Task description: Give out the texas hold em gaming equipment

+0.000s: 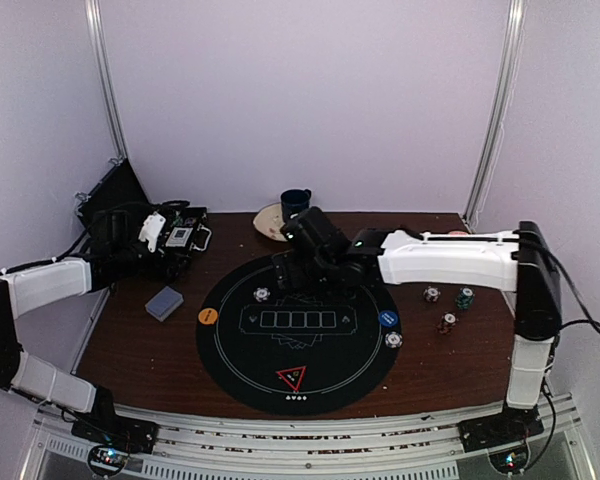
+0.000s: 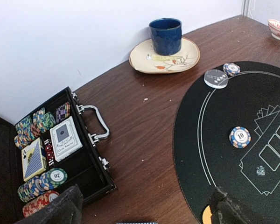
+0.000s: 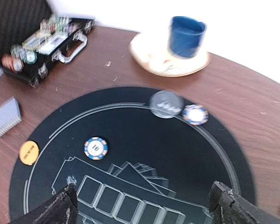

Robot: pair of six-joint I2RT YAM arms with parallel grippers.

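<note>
The round poker mat (image 1: 240, 360) holds a "10" chip (image 3: 95, 148), which lies flat near its left-centre, plus a clear disc (image 2: 216, 79) and a blue-white chip (image 3: 195, 114) at the back. My right gripper hangs open over the mat, nothing between its fingers. On the left, my left gripper is open beside the chip case (image 2: 95, 172), which holds chips, cards and dice. A card deck (image 1: 164, 303) lies left of the mat. Chip stacks (image 1: 446, 322) stand right of it.
A blue mug (image 2: 165, 37) on a plate (image 2: 140, 60) stands at the back. A bowl (image 2: 278, 27) sits back right, mostly hidden by my right arm in the top view. The wood table (image 1: 140, 370) is clear at front left.
</note>
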